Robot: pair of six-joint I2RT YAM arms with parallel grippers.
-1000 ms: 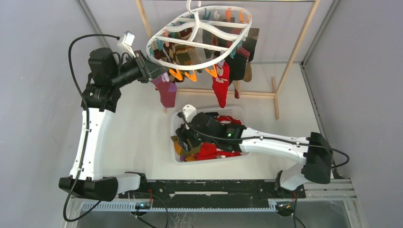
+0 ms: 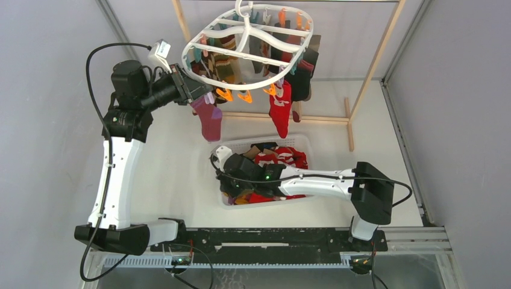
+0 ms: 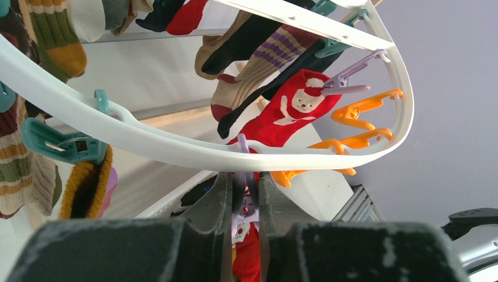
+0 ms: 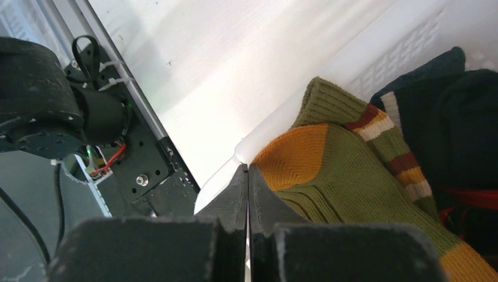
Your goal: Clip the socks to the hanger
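The white oval hanger [image 2: 260, 77] carries several socks on clips; a red sock [image 2: 280, 108] and a purple sock [image 2: 211, 123] hang at its front, with empty orange clips [image 3: 358, 117] between. My left gripper is shut on a lilac clip [image 3: 245, 210] at the hanger's front rail. My right gripper is shut, with nothing visible between its fingers, at the left part of the white basket [image 2: 301, 141], just by an olive and orange sock [image 4: 346, 176].
A wooden stand [image 2: 379, 51] stands around the hanger. The basket holds red, dark and striped socks. The white table [image 2: 169, 180] is clear left of the basket, and walls border both sides.
My right arm has moved leftward and toward the front over the basket. There, my right gripper closed at the edge of the olive and orange sock but didn't catch it. The hanger and socks have shifted slightly. My left arm looks almost unchanged.
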